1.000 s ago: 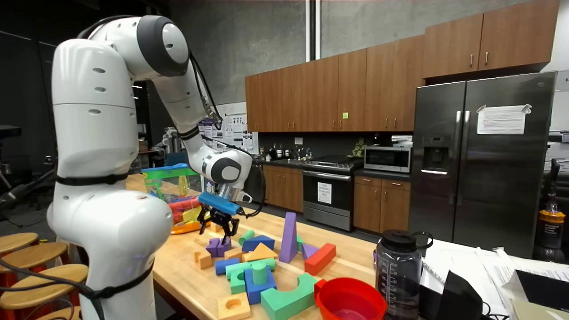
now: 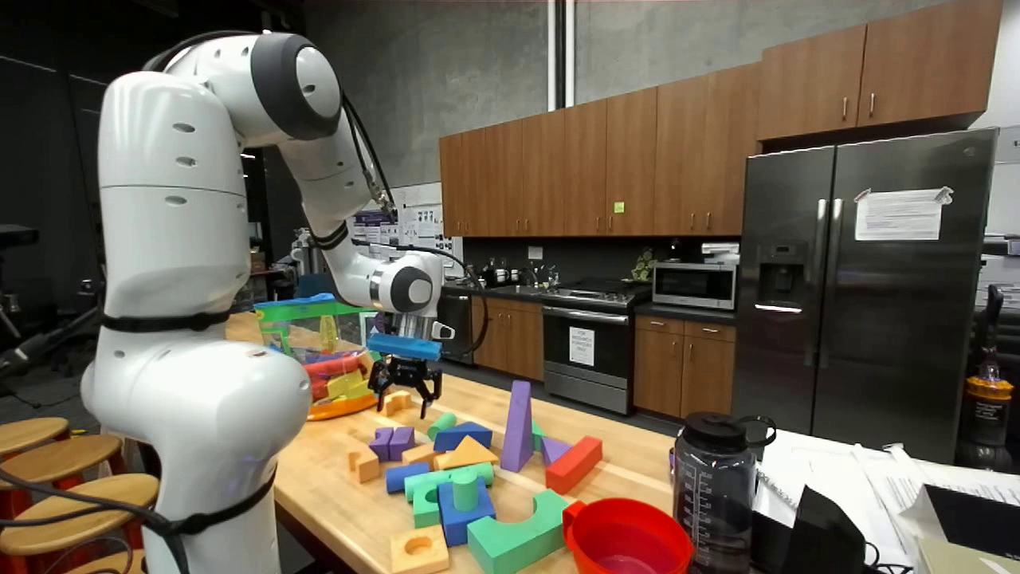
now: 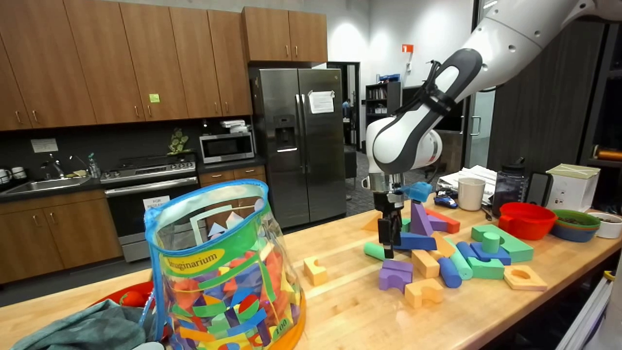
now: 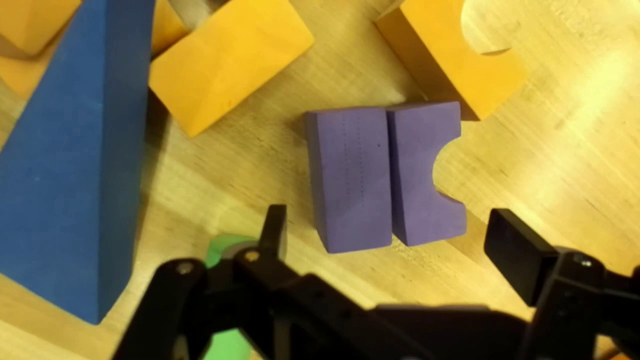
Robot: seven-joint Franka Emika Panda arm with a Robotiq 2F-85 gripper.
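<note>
My gripper is open and empty, above the table, its two fingers spread wide. Between and beyond them in the wrist view lie two purple blocks side by side: a plain rectangular face (image 4: 355, 180) and a notched piece (image 4: 429, 174). In exterior view 2 this purple pair (image 3: 396, 275) rests on the wood, close to the gripper (image 3: 388, 245). A green cylinder (image 3: 374, 251) lies near the fingers and is partly covered by one of them in the wrist view. Exterior view 1 shows the gripper (image 2: 406, 397) over the table behind the purple pair (image 2: 392, 443).
A blue triangular block (image 4: 54, 156) and orange blocks (image 4: 231, 60) crowd the wrist view. A tall purple wedge (image 2: 517, 427) stands among several blocks. The clear block bag (image 3: 221, 274) stands left in exterior view 2, with a lone orange notched block (image 3: 315, 271) between. A red bowl (image 2: 629, 537) sits nearby.
The gripper has swung from a tilted pose to pointing nearly straight down, and it has shifted slightly right in exterior view 1. The blocks appear unmoved.
</note>
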